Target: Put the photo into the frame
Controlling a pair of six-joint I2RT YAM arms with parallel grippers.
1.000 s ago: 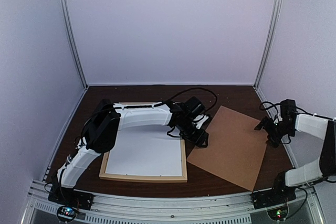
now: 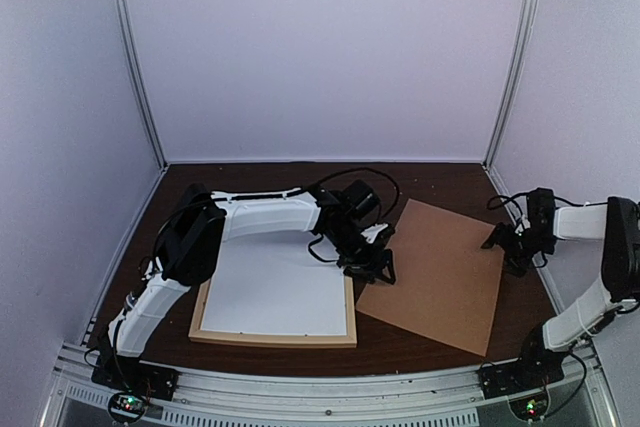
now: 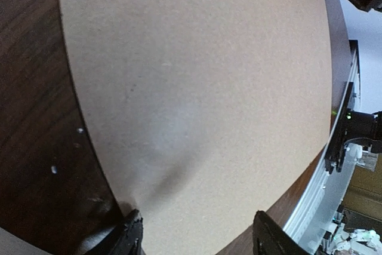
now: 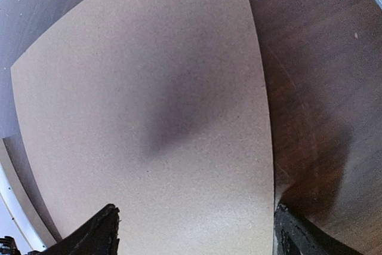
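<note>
The brown board (image 2: 435,277) lies flat right of the wooden frame (image 2: 275,340), which holds a white sheet (image 2: 275,297). My left gripper (image 2: 380,272) is at the board's left edge; in the left wrist view its fingertips (image 3: 128,231) show low in the picture, and whether they grip anything is unclear. My right gripper (image 2: 500,252) is at the board's right edge. In the right wrist view its fingers (image 4: 289,234) stand apart, one beside that edge, the other over the board (image 4: 149,117). No photo can be told apart from the white sheet.
Bare dark table (image 2: 440,187) shows behind the board and along the front. Pale walls with metal rails (image 2: 330,397) bound the workspace. The left arm stretches across the frame, hiding its back part.
The board has shifted slightly left at its right side. The right gripper has moved a little left with it. The left gripper has shifted only slightly.
</note>
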